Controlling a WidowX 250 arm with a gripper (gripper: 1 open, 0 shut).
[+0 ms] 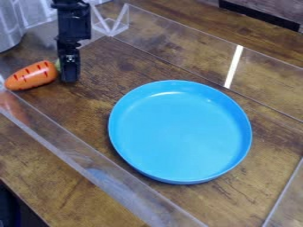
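Note:
An orange toy carrot [30, 76] with dark markings and a green top lies at the left on the wooden surface. My black gripper [69, 71] is lowered at the carrot's green-top end, with its fingertips down near the surface. Whether anything lies between the fingers is too small to tell. A large blue plate [179, 131] lies at the centre right.
Clear plastic panels run along the left, top and right of the wooden work area [148, 58]. A pale object [10, 22] stands at the top left corner. The wood between carrot and plate is clear.

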